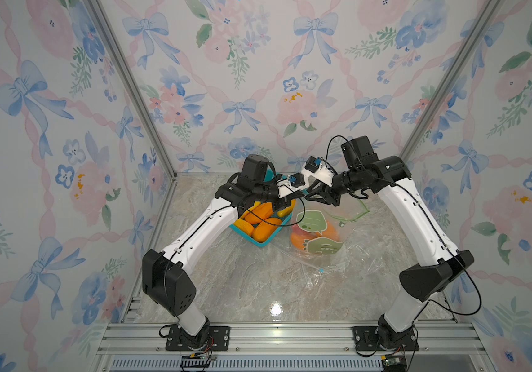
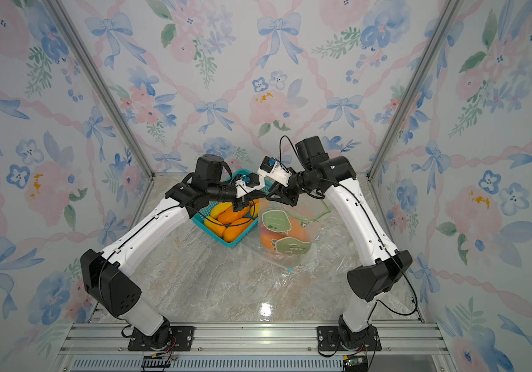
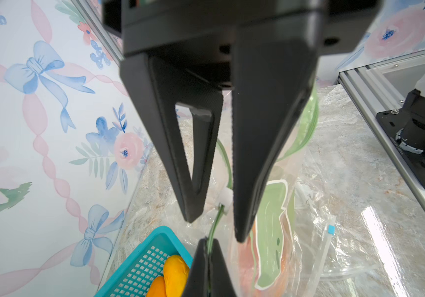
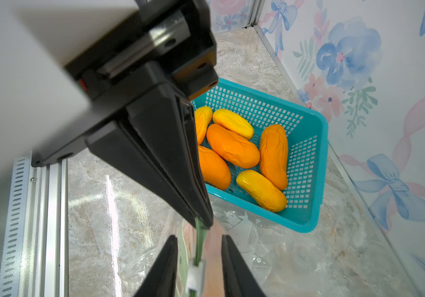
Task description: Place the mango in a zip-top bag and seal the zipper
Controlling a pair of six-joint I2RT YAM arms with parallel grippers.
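The clear zip top bag (image 1: 311, 222), printed with green shapes, stands on the table with a reddish-orange mango (image 1: 300, 238) visible through its wall. A green zipper strip (image 3: 214, 226) runs along its top edge and carries a small white slider (image 4: 196, 275). At one end of that strip my left gripper is shut, pinching the thin green edge. Beside it, my right gripper stands part open, its fingers on either side of the slider without visibly touching it. The zipper's far stretch (image 1: 357, 217) curves out to the right, looking parted from the other edge.
Left of the bag stands a turquoise basket (image 4: 316, 198) with several orange and yellow mangoes (image 4: 232, 146). A loose clear plastic piece with a blue tab (image 3: 331, 229) lies on the table in front. Both grippers are very close together. The front table area is otherwise clear.
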